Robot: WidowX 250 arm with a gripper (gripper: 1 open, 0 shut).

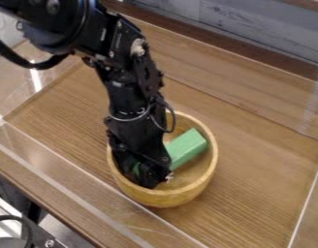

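My black gripper (pixel 146 167) reaches down into a yellow bowl (pixel 174 194) on the wooden table, its fingers low in the left part of the bowl. A green block (pixel 186 146) lies in the bowl to the right of the fingers. A bit of green also shows among the fingers, but whether they hold it is unclear. The fingertips are dark and partly hidden, so their opening cannot be made out.
The wooden table (pixel 252 145) is clear to the right and behind the bowl. Its front left edge runs close by the bowl, with dark floor and cables beyond. A pale wall stands at the back.
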